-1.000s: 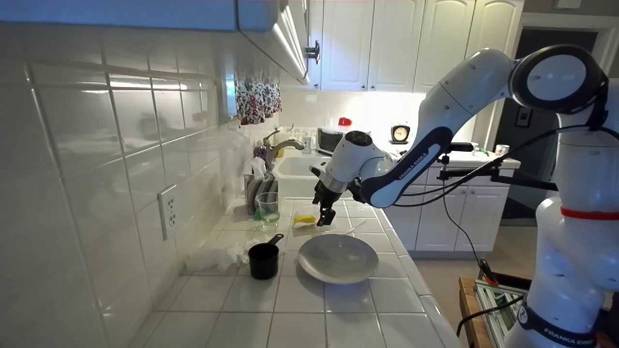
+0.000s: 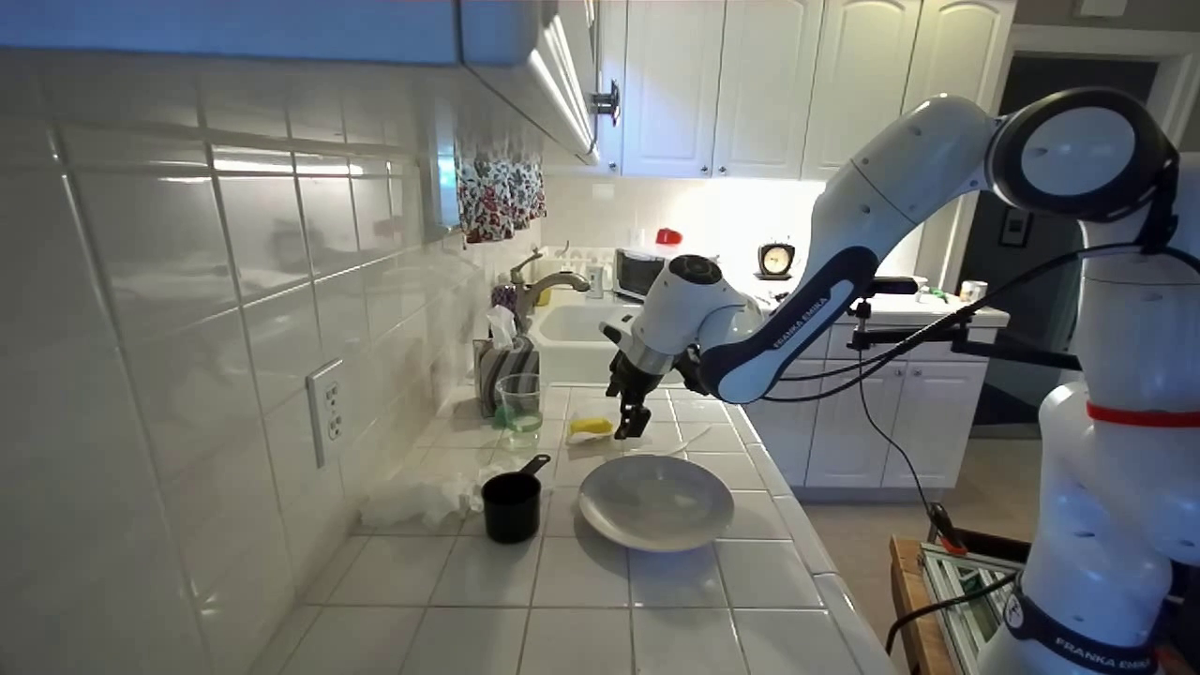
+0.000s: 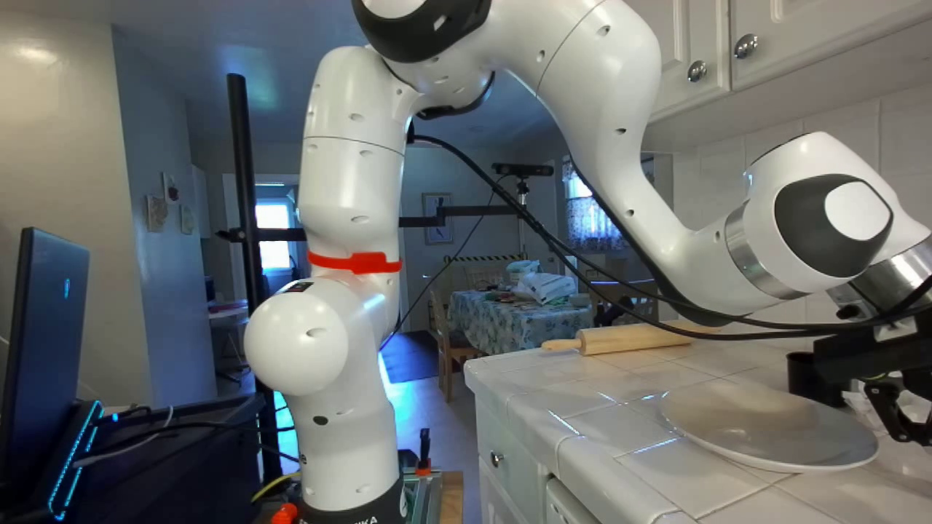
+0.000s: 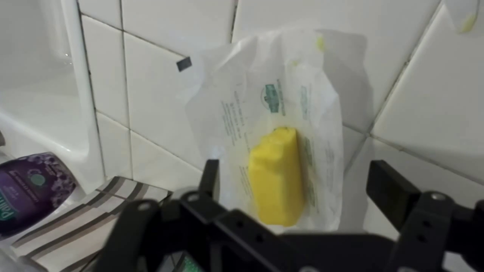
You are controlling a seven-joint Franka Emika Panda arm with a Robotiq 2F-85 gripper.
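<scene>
A yellow block (image 4: 277, 179), apparently butter, lies on its unfolded white wrapper (image 4: 313, 104) on the tiled counter. My gripper is open above it, one finger (image 4: 210, 179) to either side of the block in the wrist view, with nothing held. From the first exterior view, the gripper (image 2: 632, 424) hangs a little above the counter, just right of the yellow block (image 2: 590, 426). A shallow grey-white plate (image 2: 655, 502) sits nearer that camera. Left of the plate stands a black measuring cup (image 2: 512, 506), its handle pointing away.
A clear cup (image 2: 519, 407) and a striped holder (image 2: 502, 373) stand by the wall, before the sink (image 2: 576, 326). Crumpled clear plastic (image 2: 422, 499) lies left of the black cup. A rolling pin (image 3: 633, 339) rests at the counter's other end. The near counter tiles are bare.
</scene>
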